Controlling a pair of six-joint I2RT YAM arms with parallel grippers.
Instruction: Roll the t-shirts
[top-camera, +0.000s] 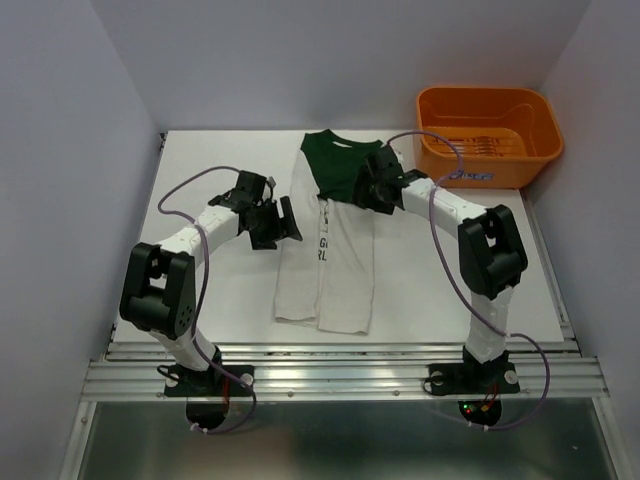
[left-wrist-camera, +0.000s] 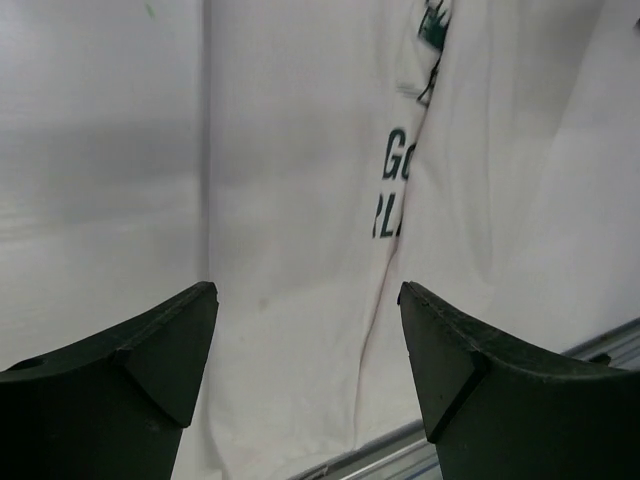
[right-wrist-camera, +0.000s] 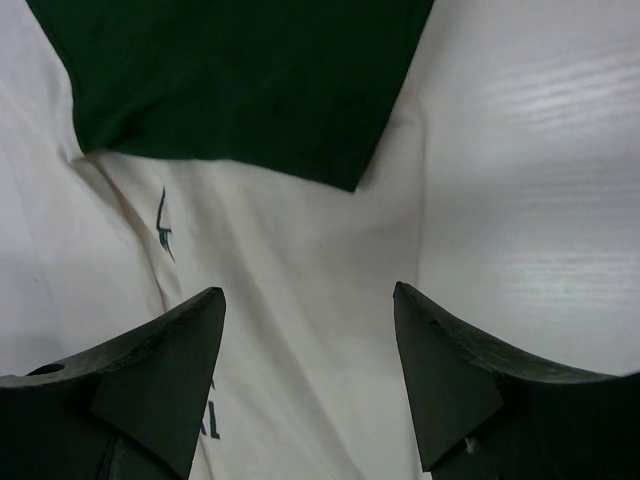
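A white T-shirt (top-camera: 345, 280) with dark lettering lies lengthwise on the table, its sides folded into a long strip, with dark green cloth (top-camera: 330, 160) over its top end. My left gripper (top-camera: 285, 222) is open above the shirt's left middle; the lettering and folded seam show below it in the left wrist view (left-wrist-camera: 305, 310). My right gripper (top-camera: 375, 200) is open over the lower edge of the green cloth; in the right wrist view (right-wrist-camera: 310, 315) white fabric lies between and below its fingers.
An orange bin (top-camera: 490, 110) stands at the back right. The white table (top-camera: 180, 160) is bare left of the shirt and at the front right. A metal rail (top-camera: 300, 365) runs along the front edge.
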